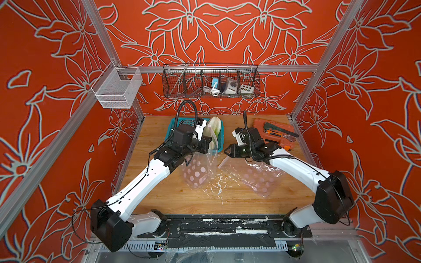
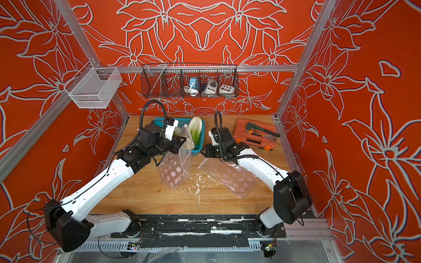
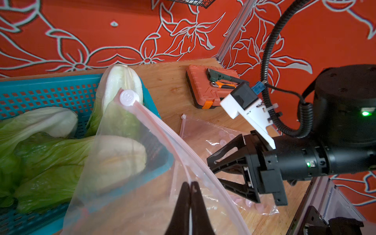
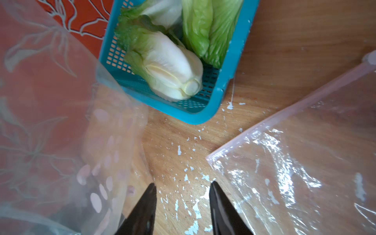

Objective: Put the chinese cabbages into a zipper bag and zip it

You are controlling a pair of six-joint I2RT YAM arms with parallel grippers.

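Observation:
My left gripper is shut on the pink-zip edge of a clear dotted bag (image 3: 105, 184), which hangs in front of the blue basket (image 4: 217, 98). Several Chinese cabbages lie in the basket, some seen through the film in the left wrist view. My right gripper stands open just right of the hanging bag, with nothing between its fingers. A second clear bag (image 4: 297, 148) lies flat on the table beneath and right of it.
An orange toolbox (image 1: 267, 135) with tools sits at the back right. Wire baskets (image 1: 210, 81) hang on the back wall. White flecks are scattered on the wooden table (image 1: 149, 192) between the bags. The table's front corners are clear.

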